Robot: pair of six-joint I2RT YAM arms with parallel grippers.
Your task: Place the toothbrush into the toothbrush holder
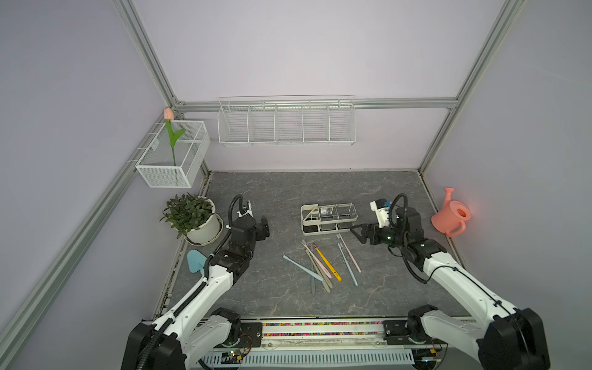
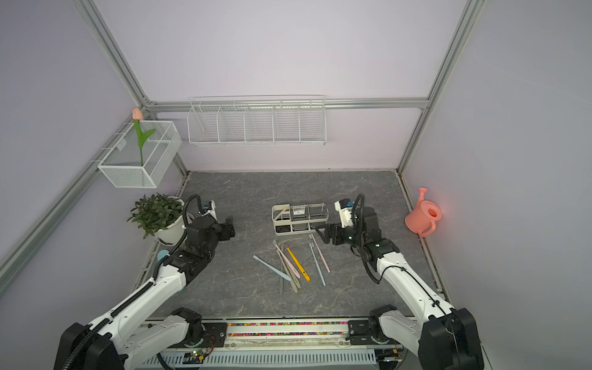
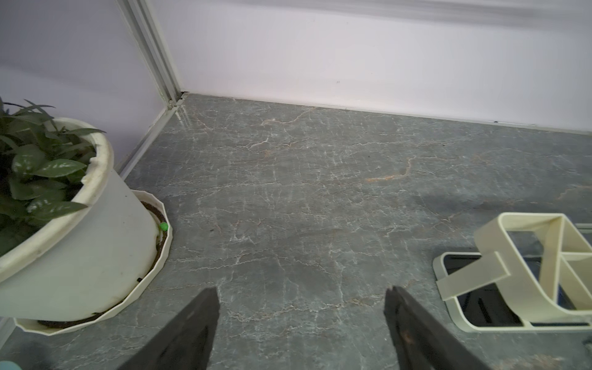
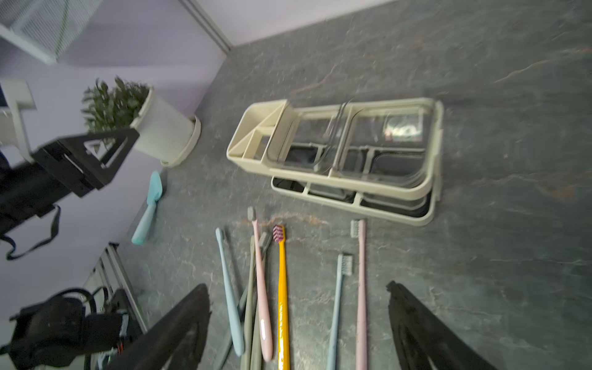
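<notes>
The cream toothbrush holder [image 4: 345, 178], with open slots at its left end and clear lids, stands at the middle of the table. In front of it lie several toothbrushes, among them a yellow one [image 4: 283, 296], a light blue one [image 4: 229, 289], a blue-grey one [image 4: 336, 308] and a pink one [image 4: 362, 296]. My right gripper hovers by the holder's right front corner, above the brushes, open and empty. Left of the holder, near the plant, my left gripper has its fingers apart over bare table with nothing between them.
A potted plant [image 3: 80, 246] stands close on the left arm's left side. A blue shovel [image 1: 196, 261] lies near the left edge, and a pink watering can [image 1: 452, 213] is at the right. White wire baskets [image 1: 286, 123] hang on the walls. The back of the table is clear.
</notes>
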